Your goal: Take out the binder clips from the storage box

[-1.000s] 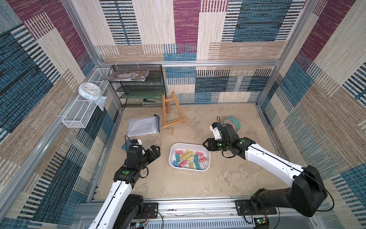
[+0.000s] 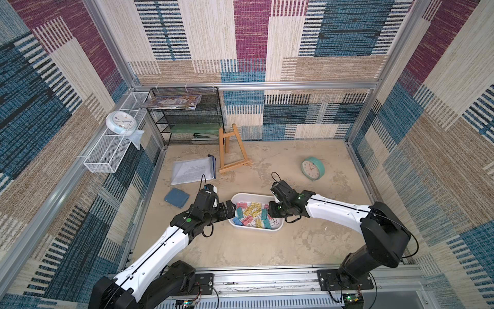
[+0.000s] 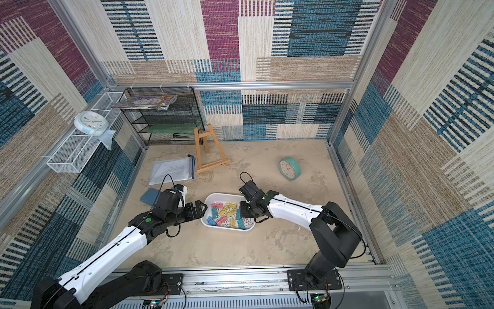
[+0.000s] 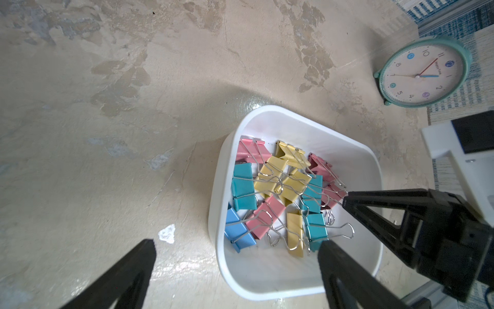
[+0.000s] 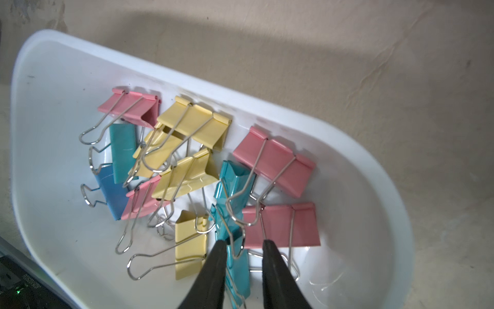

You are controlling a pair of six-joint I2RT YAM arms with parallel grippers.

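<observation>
A white storage box holds pink, yellow, teal and blue binder clips, such as a yellow clip and a pink clip, their wire handles tangled. My left gripper hangs open at the box's left end, empty. My right gripper reaches down into the box's right half, its fingertips part open among the wire handles, near a teal clip and a pink one; whether anything is between them is unclear.
A teal clock stands back right; a wooden easel, papers and a blue pad lie behind or left. A wire rack is at the back. Free table surrounds the box's front and right.
Both arms have moved inward toward the box; my right gripper has come down and leftward into it, my left gripper rightward to its left rim.
</observation>
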